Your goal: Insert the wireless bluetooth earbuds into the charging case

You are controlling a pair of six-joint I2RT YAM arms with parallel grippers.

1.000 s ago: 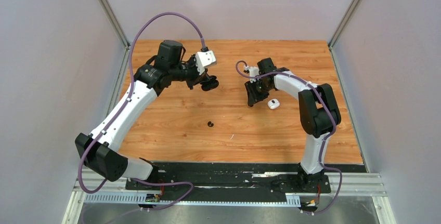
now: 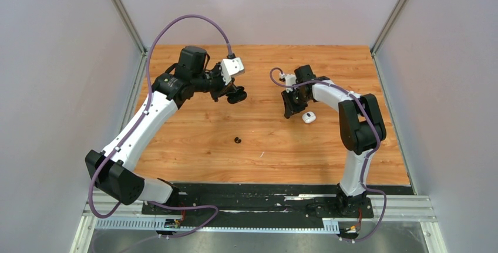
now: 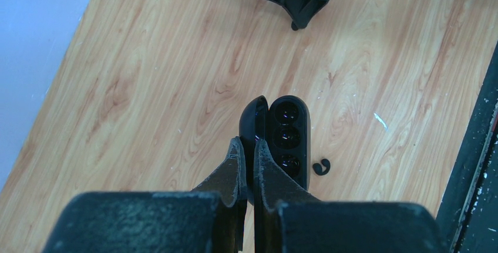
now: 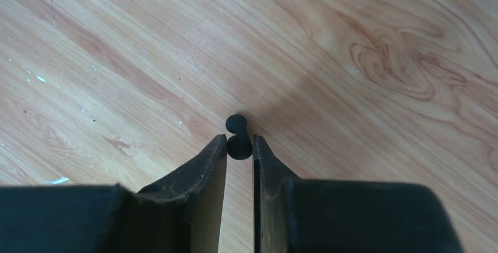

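The open black charging case [image 3: 288, 128] is raised in my left gripper, whose fingertips are shut on its lid; its interior with round recesses faces up. A small black earbud [image 4: 238, 146] lies at the fingertips of my right gripper, low over the table; the fingers are part open around its lower end, and whether they grip it is unclear. Another black earbud [image 2: 238, 140] lies on the table below and to the front of the case.
A small white object [image 2: 309, 117] sits just beside the right gripper. The wooden table [image 2: 194, 141] is otherwise mostly clear, with side walls and a back wall around it.
My right gripper has shifted slightly to the right and back in the top view. The left arm and case have not visibly moved.
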